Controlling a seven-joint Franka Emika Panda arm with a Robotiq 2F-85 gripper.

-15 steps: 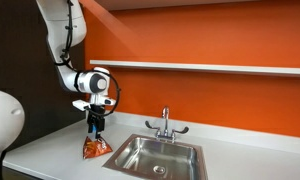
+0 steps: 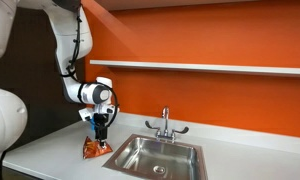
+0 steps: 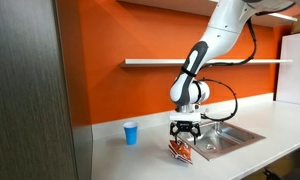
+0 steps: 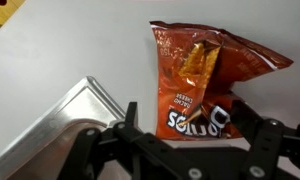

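A shiny orange-red chip bag [image 2: 93, 149] rests on the white counter, left of the sink. Dark and gold print covers its face, and white lettering runs along one end of the bag [image 4: 202, 75] in the wrist view. My gripper [image 2: 101, 132] points down, low over the bag. Seen from the wrist, the dark fingers of the gripper stand wide apart, with the lettered end of the bag showing between them. From the other side, the gripper [image 3: 185, 135] overlaps the bag [image 3: 180, 150]; whether they touch is unclear.
A steel sink [image 2: 128, 162] with a faucet [image 2: 166, 125] lies close to the bag's right. In exterior view 2 a blue cup [image 3: 131, 133] stands on the counter near the wall. A white shelf [image 2: 210, 69] runs along the orange wall. Counter left of the bag is clear.
My gripper has come down toward the bag over the last second. The bag has not visibly moved. The blue cup behind the gripper is partly hidden in exterior view 1.
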